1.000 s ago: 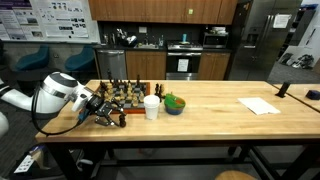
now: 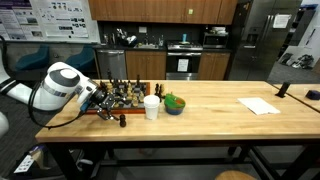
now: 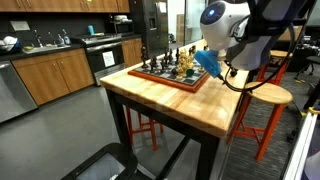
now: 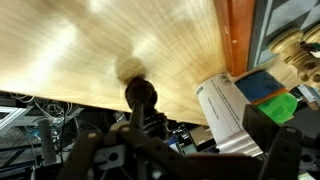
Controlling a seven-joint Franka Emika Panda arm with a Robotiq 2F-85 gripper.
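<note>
A small black chess piece (image 2: 122, 120) stands alone on the wooden table near its front edge. In the wrist view its dark round top (image 4: 140, 92) shows beside the left finger. My gripper (image 2: 104, 112) is just left of the piece and a little above the table, apart from it. Its fingers stand open in the wrist view, with no piece gripped. The chessboard (image 3: 190, 86), with a reddish-brown border, carries several dark and light pieces behind the gripper.
A white cup (image 2: 151, 107) stands right of the board, beside a green bowl (image 2: 175, 104) with colourful contents. A white sheet (image 2: 259, 105) lies farther right. Most of the table's right half is clear.
My gripper has drawn away from the black piece, moving left and slightly up. The piece remains standing in about the same place.
</note>
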